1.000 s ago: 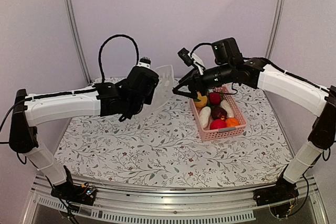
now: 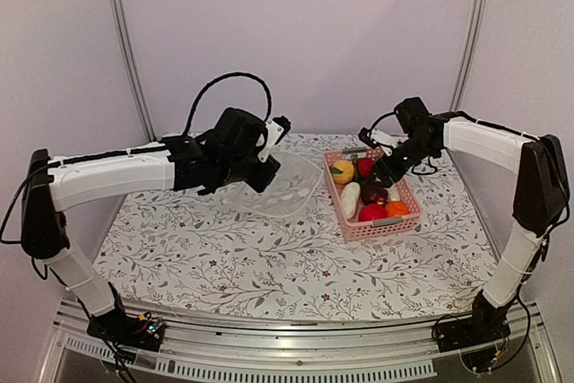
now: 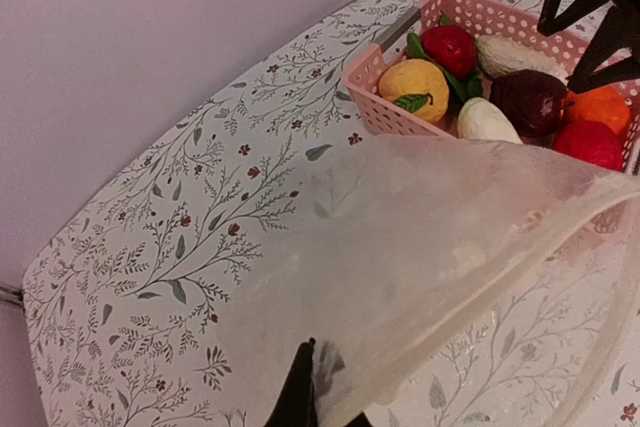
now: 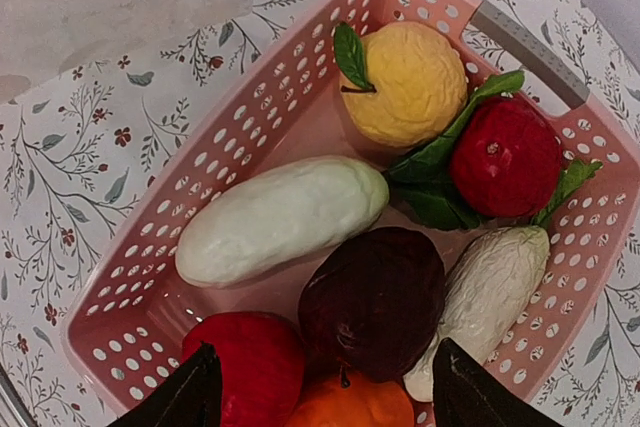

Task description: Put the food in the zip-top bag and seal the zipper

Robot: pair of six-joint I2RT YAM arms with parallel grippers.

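My left gripper is shut on the edge of a clear plastic bag (image 3: pixel 400 247), which spreads out from its fingers, its mouth edges apart in the left wrist view. In the top view the bag (image 2: pixel 294 187) hangs over the table left of the pink basket (image 2: pixel 359 230). My right gripper (image 2: pixel 386 170) is above that basket, fingers apart and empty. Below its fingers lie a dark purple round food (image 4: pixel 372 305), a red one (image 4: pixel 245 367) and an orange one (image 4: pixel 350 405).
Also in the basket are a long pale vegetable (image 4: pixel 285 219), a yellow fruit (image 4: pixel 408 82) with a leaf, a red fruit (image 4: pixel 506 155) and a lumpy pale item (image 4: pixel 490 292). Grey handles (image 4: pixel 530 52) top its ends. The front of the patterned table (image 2: pixel 242 275) is clear.
The right gripper moved away from the bag to the right, and is now over the basket. The left gripper, still on the bag, is further right and lower; the bag now lies flatter.
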